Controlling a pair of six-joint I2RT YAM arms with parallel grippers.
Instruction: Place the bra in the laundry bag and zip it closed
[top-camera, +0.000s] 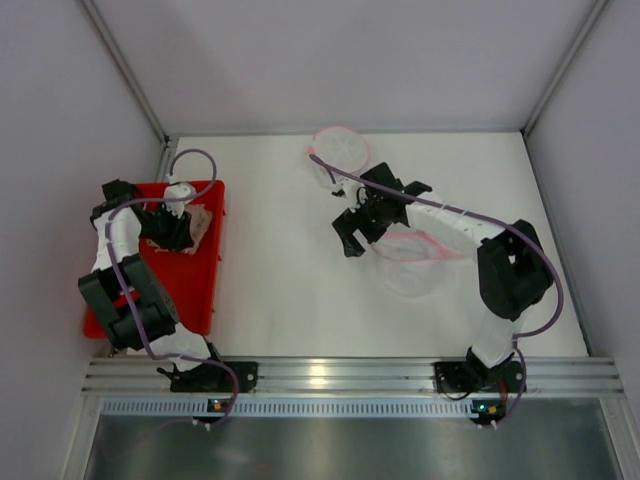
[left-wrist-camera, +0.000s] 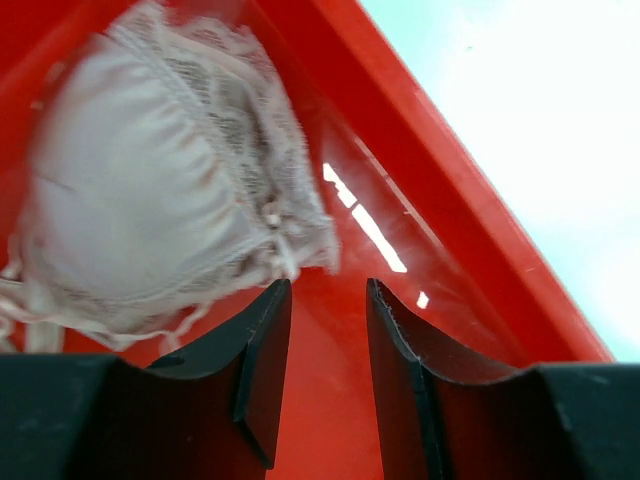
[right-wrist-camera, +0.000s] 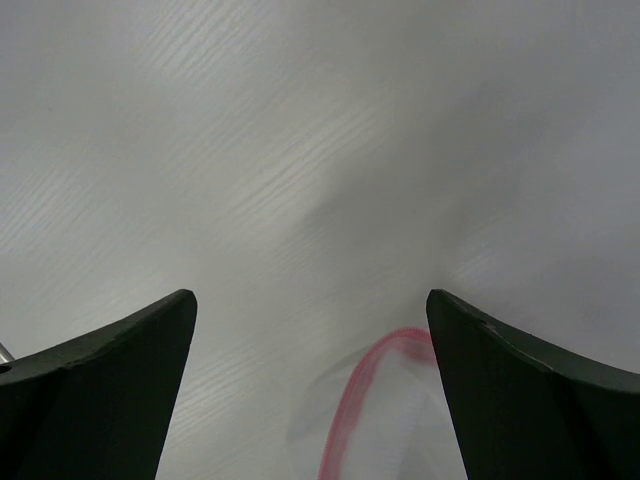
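The pale bra (left-wrist-camera: 150, 180) lies folded in the red tray, seen from close up in the left wrist view; in the top view the left arm covers part of it (top-camera: 201, 222). Just short of its lace edge stands my left gripper, its fingers parted with only the red tray floor between them. A white mesh laundry bag with pink trim (top-camera: 405, 270) lies flat on the right of the table. Over that bag's left edge is my right gripper (top-camera: 360, 240), open; the pink trim (right-wrist-camera: 350, 410) shows between its fingers and nothing is gripped.
The red tray (top-camera: 200, 300) has a raised wall (left-wrist-camera: 440, 150) beside the left gripper. A round mesh bag with pink edging (top-camera: 340, 150) rests at the table's back. White table (top-camera: 280, 270) between tray and laundry bag is bare.
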